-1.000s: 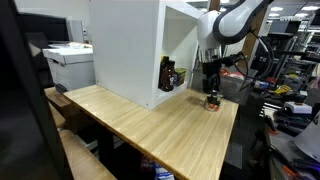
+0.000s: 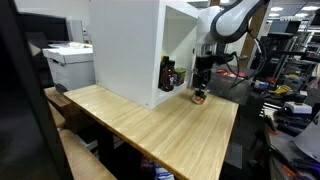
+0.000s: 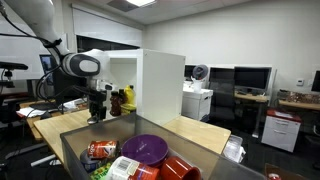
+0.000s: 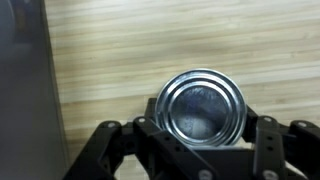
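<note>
A round can (image 4: 203,108) with a shiny metal lid sits between the fingers of my gripper (image 2: 199,93), which is shut on it. In the wrist view the lid faces the camera and covers most of the can's side. In exterior view 1 the can (image 2: 199,100) shows as a small reddish shape over the far right part of the wooden table (image 2: 165,125). Whether its base touches the wood cannot be told. Exterior view 2 has the white arm (image 3: 88,65) reaching down at the left, by the shelf's open side.
A white shelf unit (image 2: 125,50) stands on the table left of the gripper, with dark bottles (image 2: 167,75) at its opening. A grey bin (image 3: 75,150) holding red cans and a purple bowl (image 3: 146,150) is in exterior view 2. The table's front is clear.
Together with the can, my gripper has shifted left in exterior view 1, closer to the shelf and bottles. The bottles and shelf have stayed put.
</note>
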